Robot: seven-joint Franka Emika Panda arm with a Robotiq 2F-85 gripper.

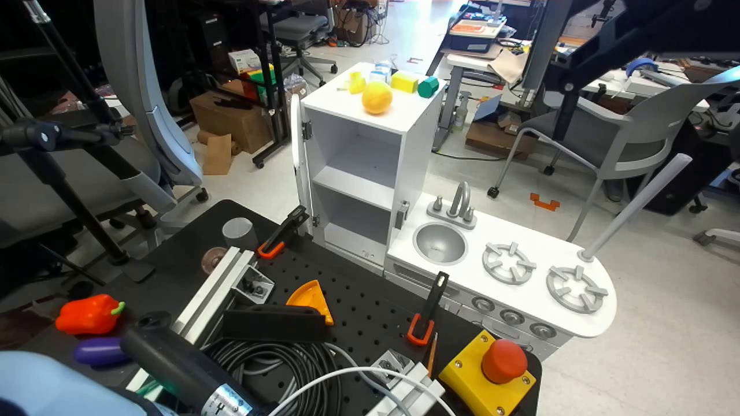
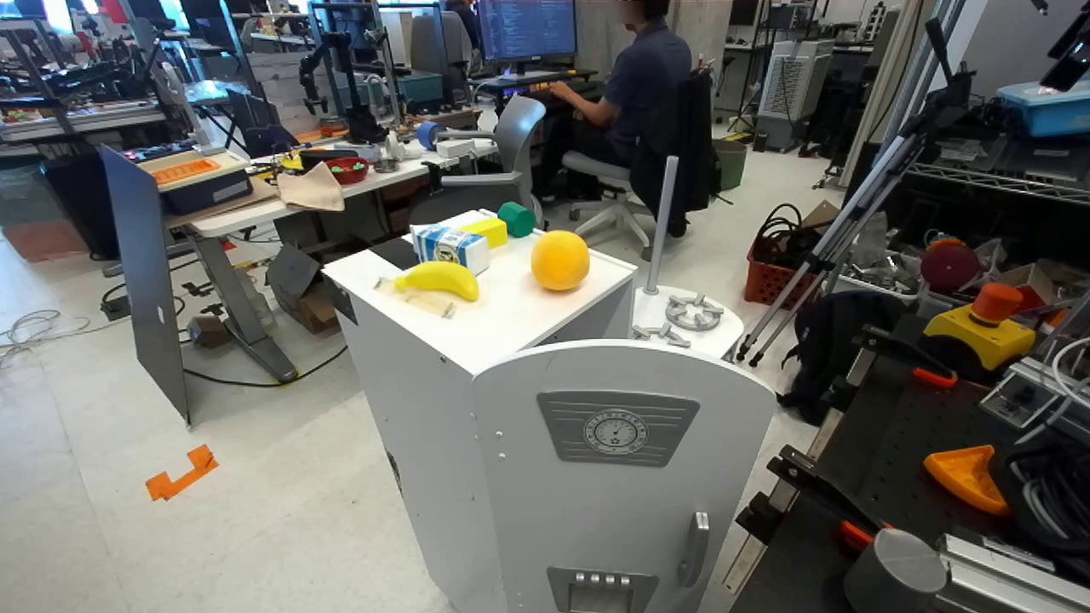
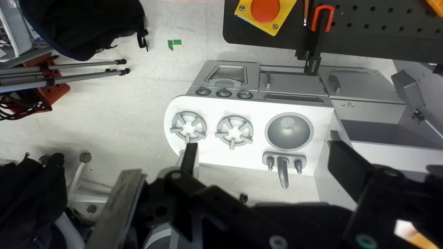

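My gripper stands wide open above the toy kitchen, with no object between its fingers in the wrist view. One dark finger hangs at the upper right of exterior view 1. On top of the white toy fridge lie an orange, a yellow banana, a blue-and-white carton, a yellow block and a green piece. The fridge door is swung open, and its visible shelves are empty. Beside it, the counter holds a sink and two burners.
A black pegboard table fronts the kitchen, carrying clamps, coiled cables, an orange wedge, a red pepper, a purple eggplant and a red-topped yellow button box. An upright grey post rises from the counter's end.
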